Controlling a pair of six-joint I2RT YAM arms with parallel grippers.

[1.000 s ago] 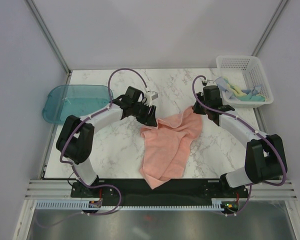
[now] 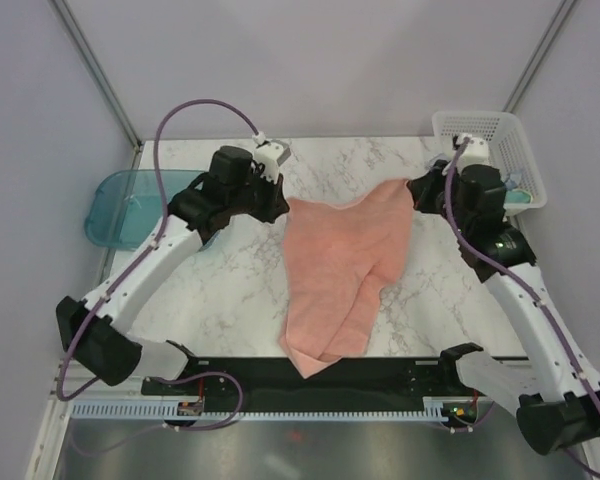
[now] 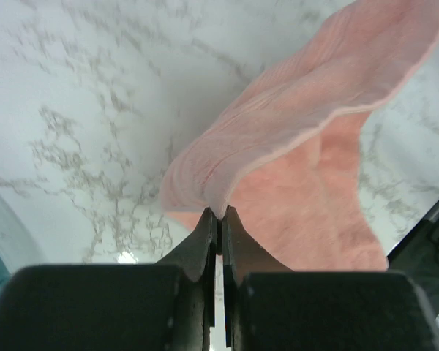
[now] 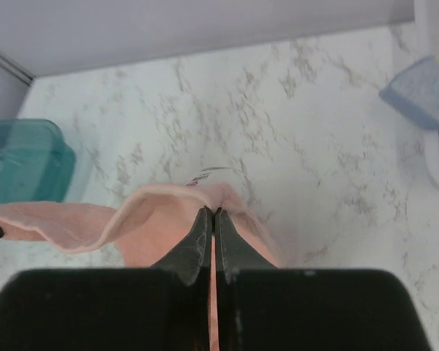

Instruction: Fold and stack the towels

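Observation:
A pink towel point(image 2: 340, 280) hangs from both grippers at its top corners, its lower part lying spread toward the table's front edge and slightly over it. My left gripper point(image 2: 279, 203) is shut on the top left corner; in the left wrist view the folded edge rises from between its fingers. My right gripper point(image 2: 417, 190) is shut on the top right corner, which shows at its fingertips in the right wrist view. The band between the two grippers is lifted and sags gently.
A teal bin point(image 2: 130, 210) stands at the left. A white basket point(image 2: 490, 130) with coloured cloths sits at the back right. The marble table is clear around the towel, and a dark edge runs along the front.
Both grippers have risen and moved apart, the left leftward and the right rightward, stretching the towel's top edge upward between them. Earlier the left gripper closed on the corner.

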